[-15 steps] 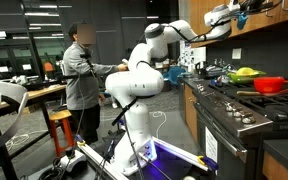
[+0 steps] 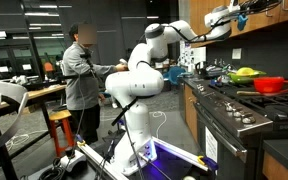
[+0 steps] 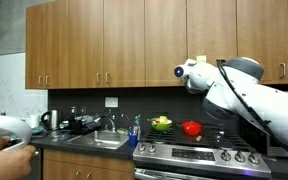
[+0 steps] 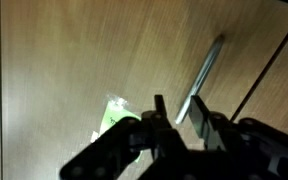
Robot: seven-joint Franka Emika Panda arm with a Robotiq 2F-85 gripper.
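Observation:
A slim metal bar handle (image 4: 208, 66) runs slantwise across a wooden cabinet door (image 4: 84, 60) in the wrist view. My gripper faces this door with a gap between its dark fingers. The handle's lower end appears within that gap, its upper part reaching past the right fingertip. Whether the fingers touch the bar cannot be made out. From across the kitchen, the gripper (image 3: 181, 71) is seen up against the lower part of the upper cabinets (image 3: 159, 45).
Under the raised arm is a stove (image 3: 199, 157) with a red pot (image 3: 192, 128). Beside it stands a green bowl of fruit (image 3: 161, 124), and a sink (image 3: 111, 138) lies farther left. A person (image 2: 82, 75) stands behind the robot base.

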